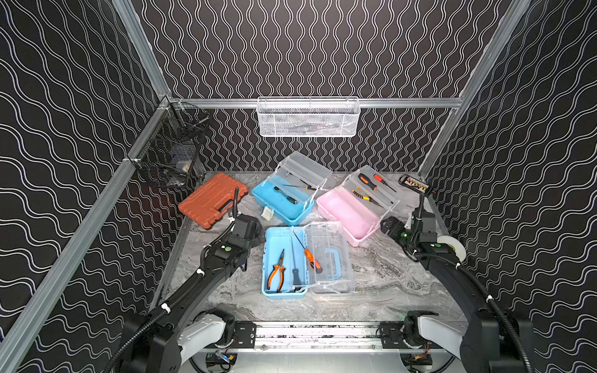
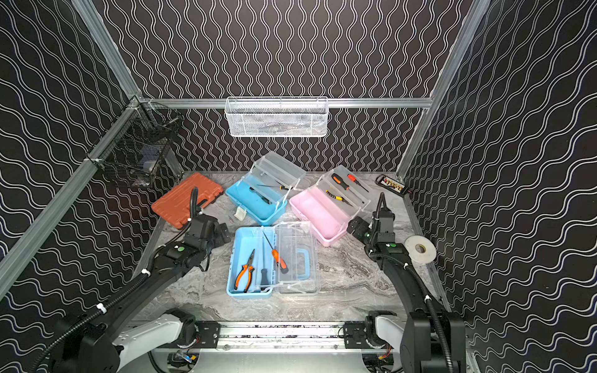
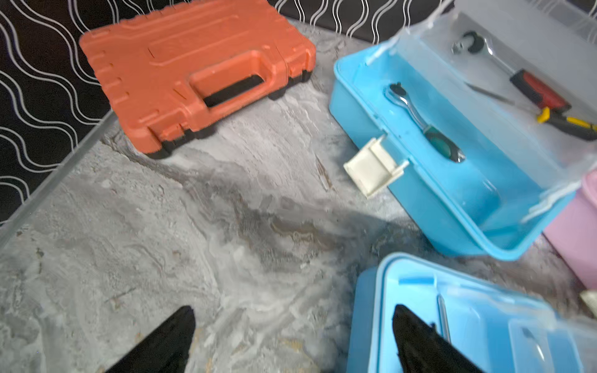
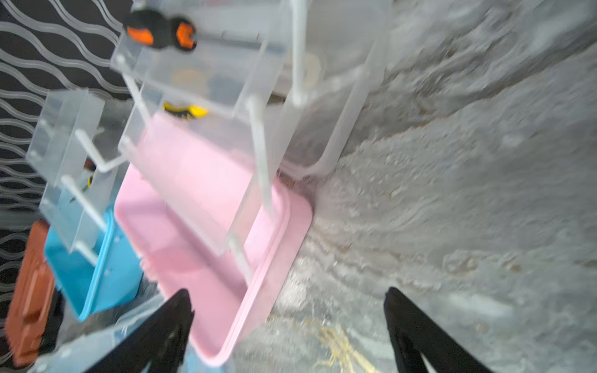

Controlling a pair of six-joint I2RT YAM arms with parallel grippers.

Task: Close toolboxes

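Three toolboxes stand with their clear lids folded back. The near blue toolbox (image 1: 269,255) holds orange pliers (image 1: 275,271), and an orange screwdriver (image 1: 309,253) lies across toward its lid (image 1: 335,283). Behind it is the far blue toolbox (image 3: 457,217) with a ratchet (image 3: 429,127) inside and a white latch (image 3: 372,168) hanging at its front. The pink toolbox (image 4: 273,279) is empty in its base; tools lie in its lid (image 1: 382,197). My left gripper is open over bare table, left of the blue boxes. My right gripper, fingers apart and empty, hovers right of the pink box.
A closed orange case (image 3: 199,56) lies at the back left. At the right sit a tape roll (image 2: 421,249) and a small bit set (image 2: 390,184). A white wire basket (image 1: 308,118) hangs on the back wall. The front right table is clear.
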